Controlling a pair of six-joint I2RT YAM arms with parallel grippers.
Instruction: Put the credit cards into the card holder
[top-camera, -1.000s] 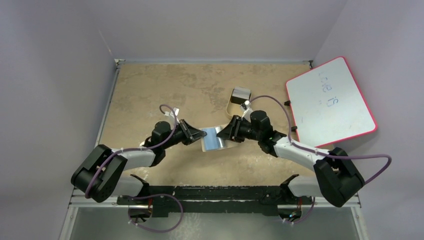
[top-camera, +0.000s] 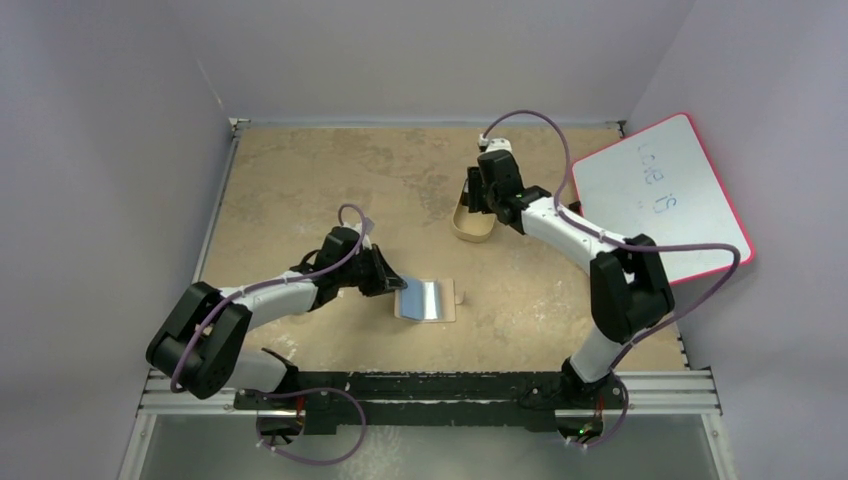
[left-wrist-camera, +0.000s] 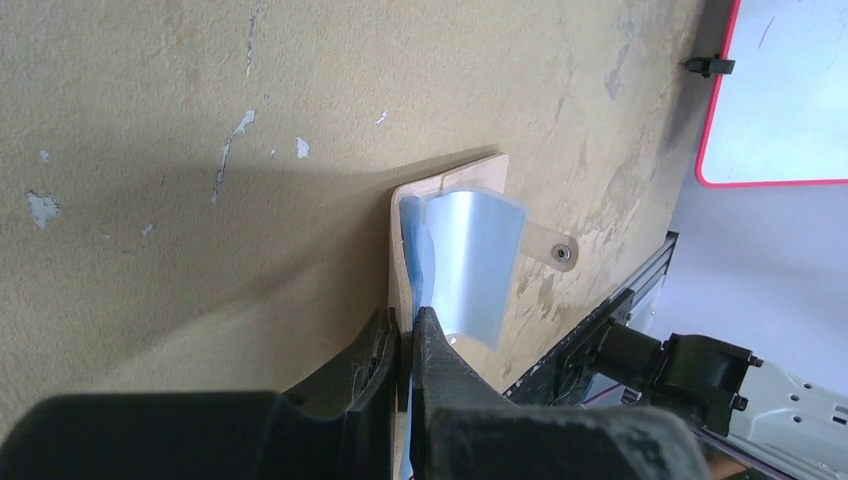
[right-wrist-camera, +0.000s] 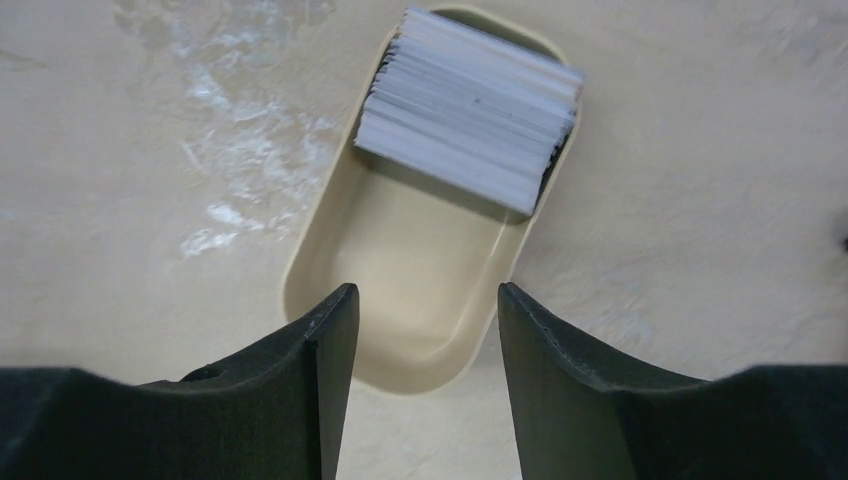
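The card holder (top-camera: 431, 301), beige with blue clear sleeves and a snap tab, is held at its left edge by my left gripper (top-camera: 395, 283), shut on it; in the left wrist view the dark fingertips (left-wrist-camera: 405, 330) pinch that edge. My right gripper (top-camera: 474, 193) is over the beige tray (top-camera: 470, 227), fingers apart with nothing between them. In the right wrist view the stack of cards (right-wrist-camera: 465, 105) fills the upper part of the tray, beyond the fingertips.
A whiteboard (top-camera: 660, 200) with red edge and black clips lies at the right of the table. The table's left and back left are clear.
My right gripper has moved from beside the holder back and to the right, to over the tray. The left gripper and holder have shifted slightly toward the front.
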